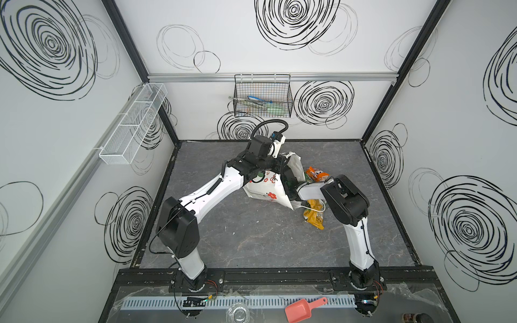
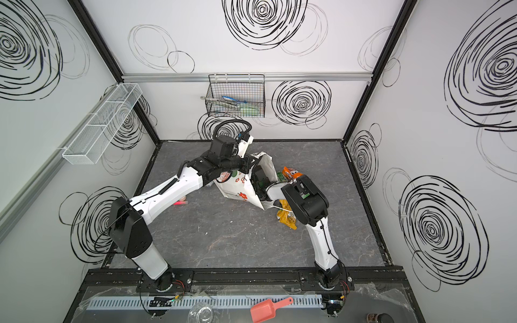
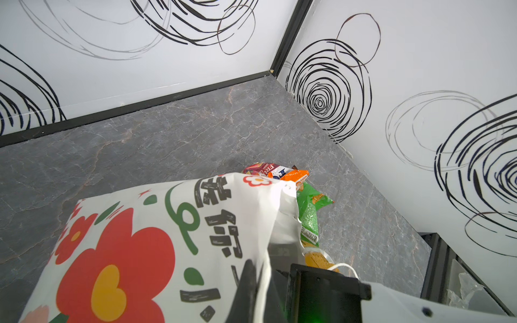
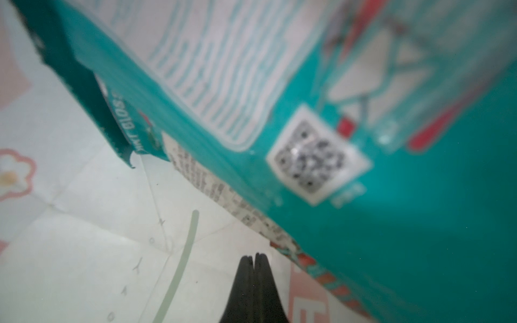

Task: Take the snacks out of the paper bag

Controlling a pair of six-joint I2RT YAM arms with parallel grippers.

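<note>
A white flower-printed paper bag (image 1: pixel 266 185) lies in the middle, opening toward the right. My left gripper is shut at its upper rim, where the thin paper edge shows at the fingers. My right gripper is inside the bag, shut with nothing seen between its tips, beside a teal snack pack (image 4: pixel 420 204). Outside the opening lie an orange pack (image 1: pixel 317 175), a yellow pack (image 1: pixel 313 218) and a green pack (image 3: pixel 308 212).
A black wire basket (image 1: pixel 262 110) hangs on the back wall, a white basket (image 1: pixel 132 123) on the left wall. The table (image 1: pixel 231 237) is clear at the front and right side, but a small pink thing lies on the left. A pink scoop (image 1: pixel 299 309) lies beyond the front edge.
</note>
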